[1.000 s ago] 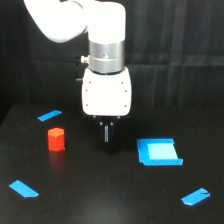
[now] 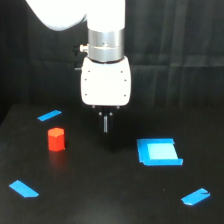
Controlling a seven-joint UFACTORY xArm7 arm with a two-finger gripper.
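A white arm with a silver wrist comes down from the top of the camera view. Its gripper [image 2: 105, 123] hangs near the middle, over the dark table; the fingers are dark and thin, and I cannot make out whether they are apart or together. To the left of it, clear of the fingers, stands a red block [image 2: 56, 139]. On the right lies a pale square [image 2: 162, 151] bordered by blue tape [image 2: 143, 152].
Strips of blue tape mark the black table: one at the back left [image 2: 49, 115], one at the front left [image 2: 23, 189] and one at the front right [image 2: 196, 197]. The table's front middle is bare. Dark curtain [image 2: 180, 55] closes off the back.
The gripper has risen slightly in the view. The red block and the taped square have not moved.
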